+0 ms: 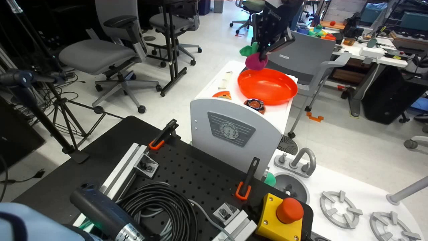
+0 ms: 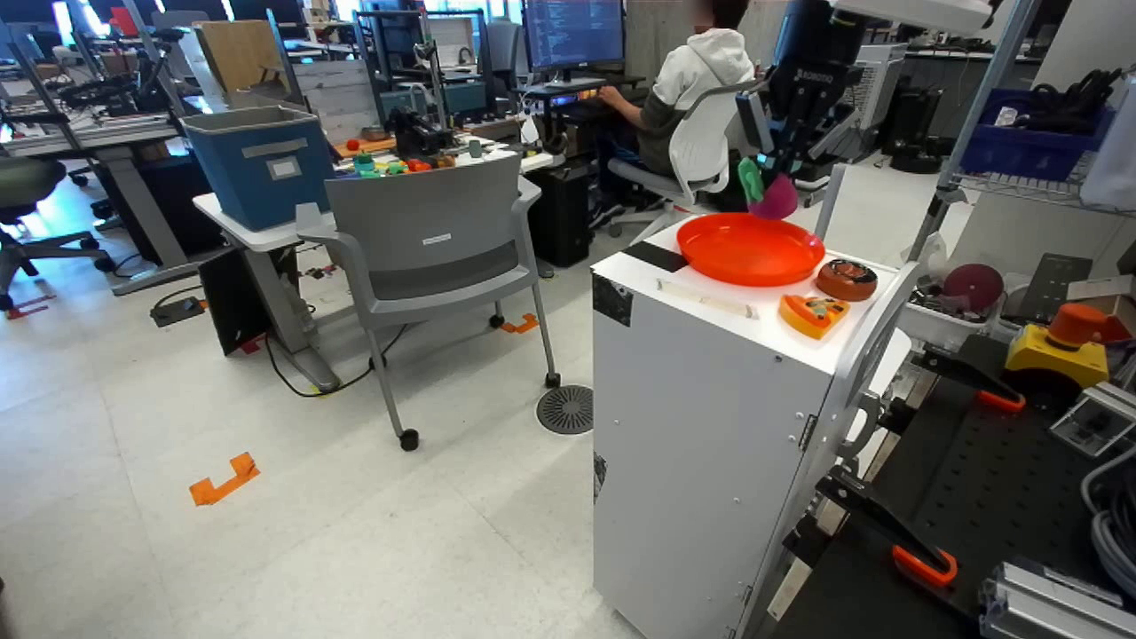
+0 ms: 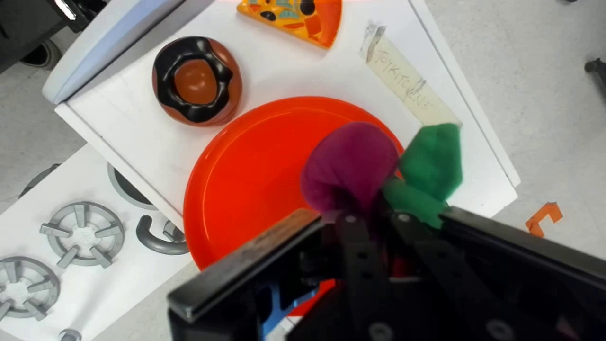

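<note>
A plush toy point(image 3: 351, 162), purple and rounded with a green leafy part point(image 3: 434, 165), is pinched by my gripper, which is shut on it. The red plate point(image 3: 238, 182) lies below on the white cabinet top. In exterior view 1 the purple toy point(image 1: 256, 61) hangs over the far left rim of the plate point(image 1: 266, 86). Exterior view 2 shows the toy point(image 2: 775, 199) over the plate's back edge, with the gripper point(image 2: 783, 170) above it. The fingers hide part of the toy in the wrist view.
A brown doughnut toy with black icing point(image 3: 197, 81) and an orange pizza-slice toy point(image 3: 301, 17) lie on the cabinet top beside the plate. Masking tape point(image 3: 409, 79) is stuck there too. The cabinet's upright grey panel point(image 1: 232, 128) borders one side.
</note>
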